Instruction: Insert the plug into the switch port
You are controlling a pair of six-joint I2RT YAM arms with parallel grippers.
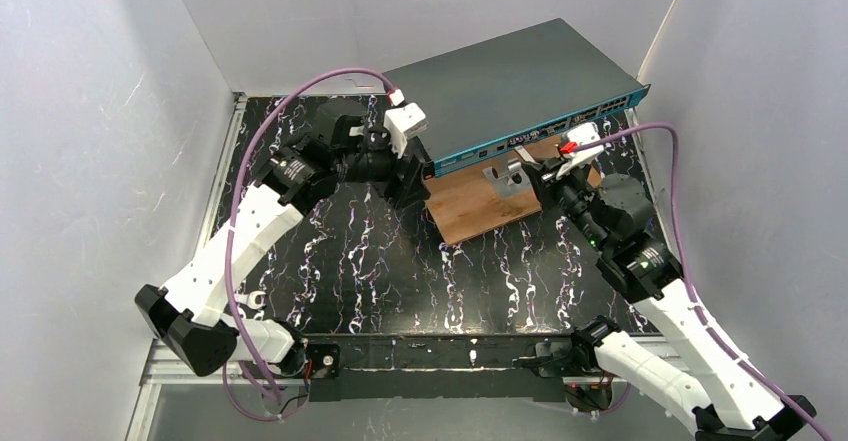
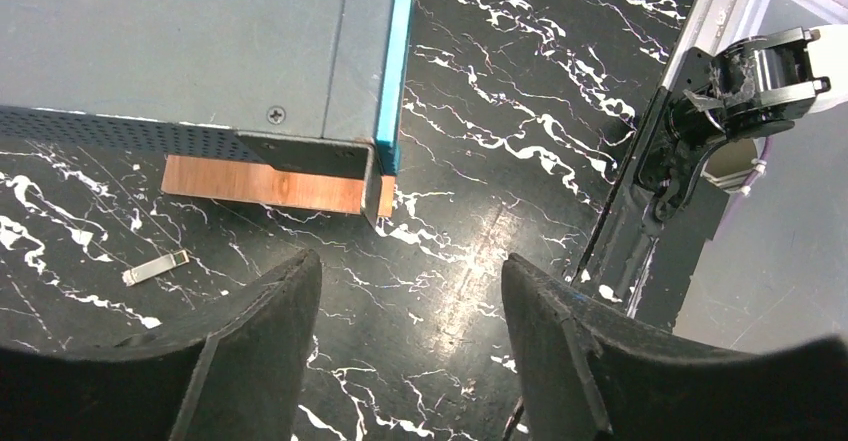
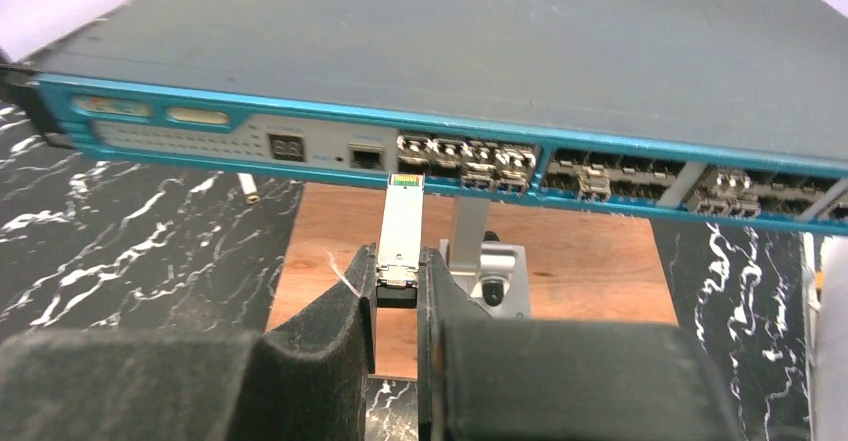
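Observation:
The switch, a grey box with a teal front, stands raised over a wooden board. In the right wrist view its row of ports faces me. My right gripper is shut on a silver plug, whose tip is just below the ports at centre-left. My left gripper is open and empty beside the switch's left front corner.
A small silver piece lies on the black marble table near the board. Walls surround the table, whose front middle is clear.

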